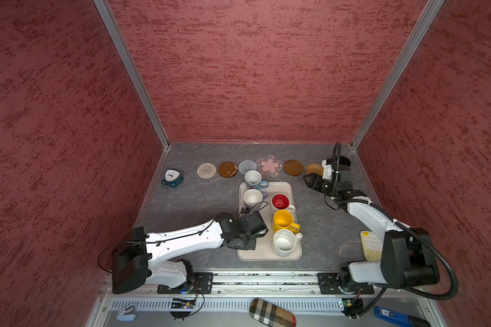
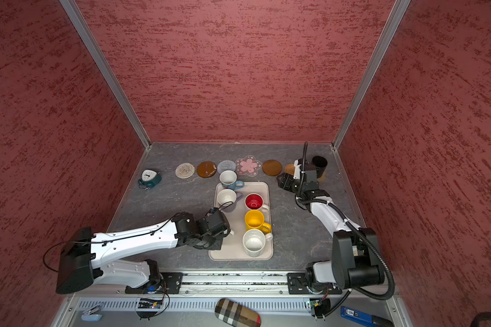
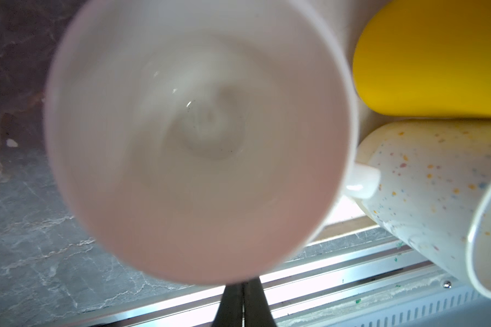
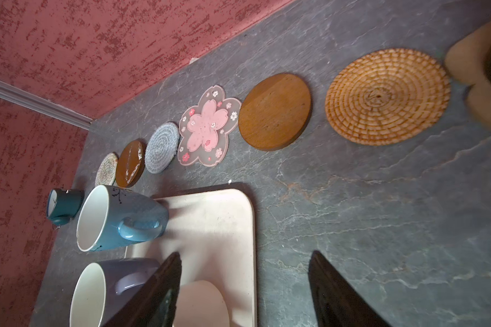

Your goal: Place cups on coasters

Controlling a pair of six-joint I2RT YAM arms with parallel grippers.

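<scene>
A tray point(image 1: 264, 253) holds several cups: blue point(image 1: 253, 177), pale with lilac handle point(image 1: 252, 197), red-lined point(image 1: 280, 201), yellow point(image 1: 283, 220), speckled white point(image 1: 283, 242). My left gripper is shut, over a white cup point(image 3: 201, 130) that fills the left wrist view, largely hidden by the arm in the top views. A row of coasters runs along the back, including a pink flower one point(image 4: 207, 125), a round wooden one point(image 4: 274, 111) and a woven one point(image 4: 387, 98). My right gripper stands part open above the table right of the tray, nothing between its fingers.
A teal clock-like object point(image 1: 172, 177) sits at the left. A black cup point(image 2: 319, 163) stands on a coaster at the back right. The table between the tray and my right arm is clear, as is the area left of the tray. A perforated yellow object point(image 1: 372, 245) lies at the front right.
</scene>
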